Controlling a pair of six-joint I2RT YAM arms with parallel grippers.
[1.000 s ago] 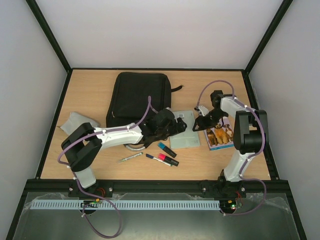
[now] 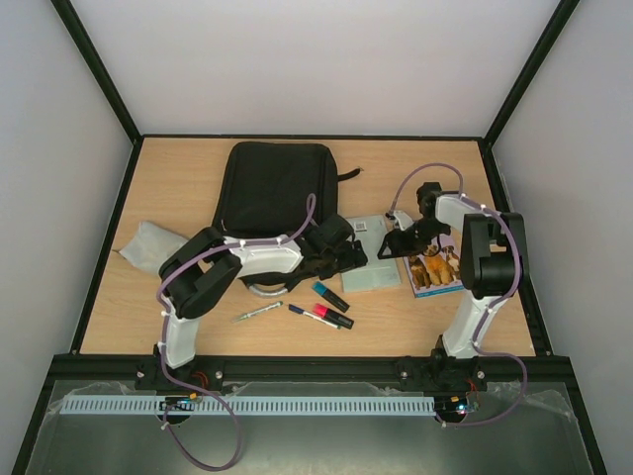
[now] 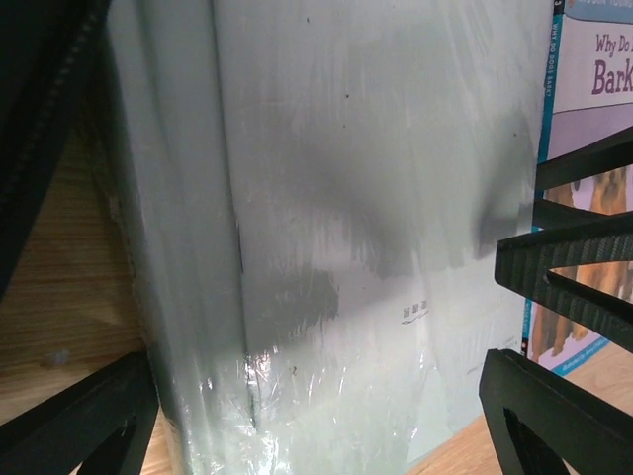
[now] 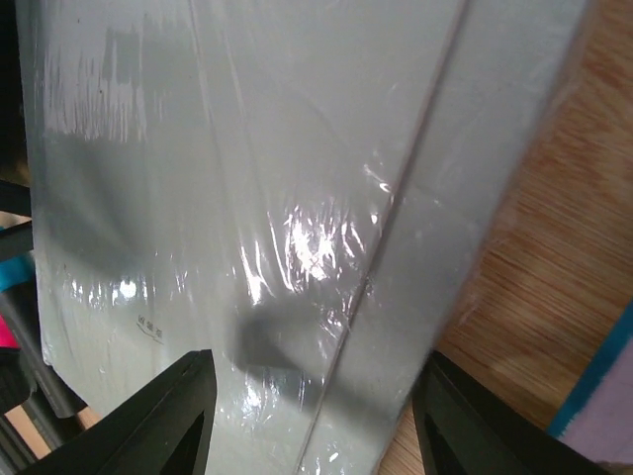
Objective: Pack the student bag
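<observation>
A plastic-wrapped pale book [image 2: 371,277] lies in the middle right of the table, beside a black bag [image 2: 277,178]. My left gripper [image 2: 356,254] is open over the book's left part; in its wrist view the wrapped spine [image 3: 188,228] runs between its fingers. My right gripper [image 2: 388,247] is shut on the book's right edge, which shows as a clear-wrapped strip [image 4: 396,297] between its fingers. A picture book [image 2: 433,282] about dogs lies to the right, partly under my right arm.
Several markers [image 2: 334,317] and pens [image 2: 259,311] lie at the front middle. A grey pouch [image 2: 153,245] sits at the far left. The front left and back right of the table are clear.
My left arm has shifted and changed its pose, with its gripper staying near the book's left part. The right arm has moved slightly; the book looks nearly unmoved.
</observation>
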